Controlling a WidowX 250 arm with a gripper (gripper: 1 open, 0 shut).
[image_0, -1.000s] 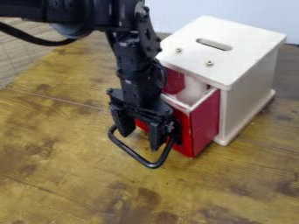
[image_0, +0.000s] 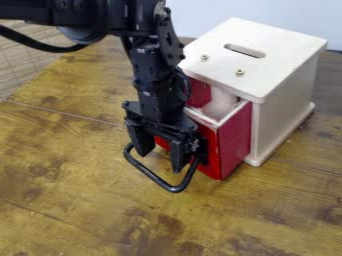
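Observation:
A white box cabinet (image_0: 277, 110) with a slot and two knobs on top stands at right, with a red open drawer or front compartment (image_0: 230, 145) on its left side, a pale rounded shape inside. My black gripper (image_0: 163, 150) is low in front of the red part, overlapping it in view. A black loop handle or bar hangs at the fingers and reaches out below them. The fingers are dark on dark, so I cannot tell whether they are shut or what lies between them.
The wooden floor (image_0: 74, 200) is clear to the left and in front. A pale tiled surface lies at the upper left, a white wall behind.

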